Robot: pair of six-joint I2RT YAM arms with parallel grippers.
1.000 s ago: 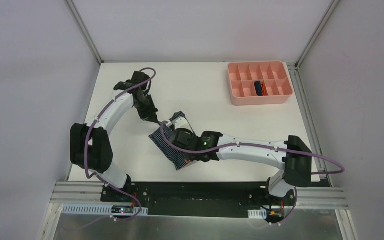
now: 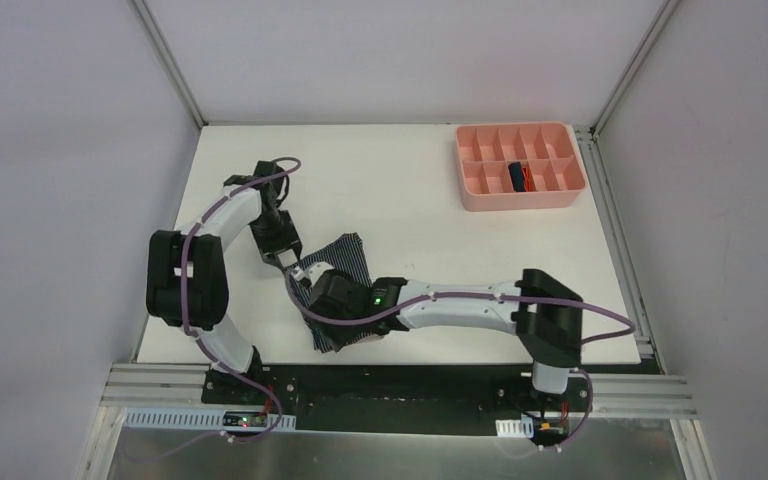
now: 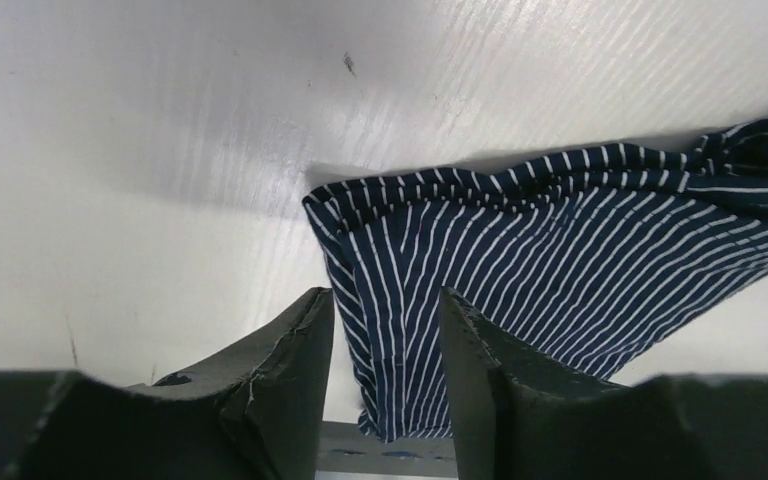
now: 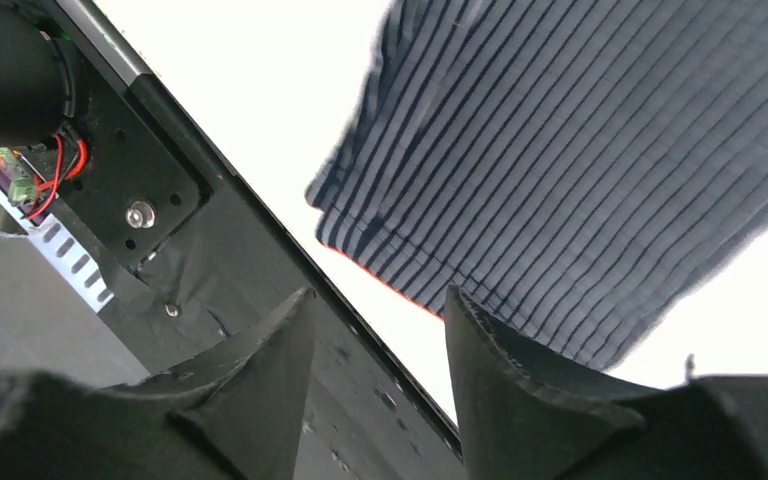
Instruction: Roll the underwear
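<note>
The dark underwear with white stripes [image 2: 346, 255] lies spread on the table at front left, its middle covered by the right arm in the top view. In the left wrist view one corner of the cloth [image 3: 460, 270] runs under and between the fingers, with a crumpled upper edge. My left gripper is open, gripping nothing. Seen from the right wrist, the cloth [image 4: 560, 180] spreads out ahead, with a thin red line along its near edge. My right gripper stands open above the front edge of the table, gripping nothing.
A pink divided box [image 2: 516, 201] stands at the back right, with dark and orange items in one part. The table's black front rail [image 4: 260, 240] runs close by the cloth. The middle and back left of the table [image 2: 360, 170] are bare.
Both arms have shifted left and toward the front, and the underwear has moved left with them. Its near corner now lies nearer the front edge.
</note>
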